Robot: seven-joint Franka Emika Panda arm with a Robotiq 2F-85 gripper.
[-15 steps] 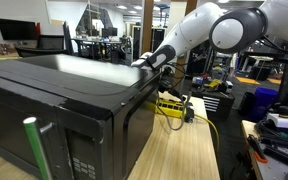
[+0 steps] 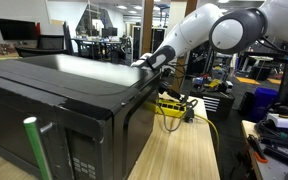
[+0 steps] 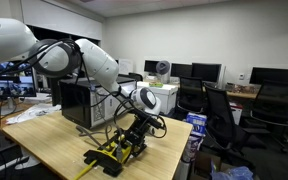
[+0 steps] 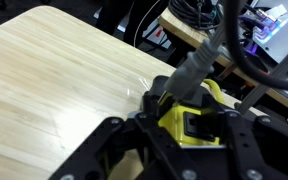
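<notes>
On the wooden table lies a yellow and black object [image 3: 110, 161]. The wrist view shows a yellow block [image 4: 187, 122] with black parts low in the middle, and a grey cylindrical piece [image 4: 191, 73] rising over it. My gripper [image 3: 134, 143] is low at this object. Its dark fingers [image 4: 96, 150] stand apart at the bottom of the wrist view, with the yellow block seen between and beyond them. Whether they touch it is hidden. From the other exterior side, the yellow object [image 2: 170, 107] shows beside a black box.
The large microwave-like black box [image 2: 109, 112] fills the near left. A yellow cable [image 2: 215, 135] trails over the table's edge. The bare tabletop [image 3: 54, 143] is clear on one side. Coiled dark cables [image 4: 192, 12] lie farther off.
The dark parts of the gripper by the yellow object have shifted slightly to the right in exterior view 1. The arm and the black box look unmoved.
</notes>
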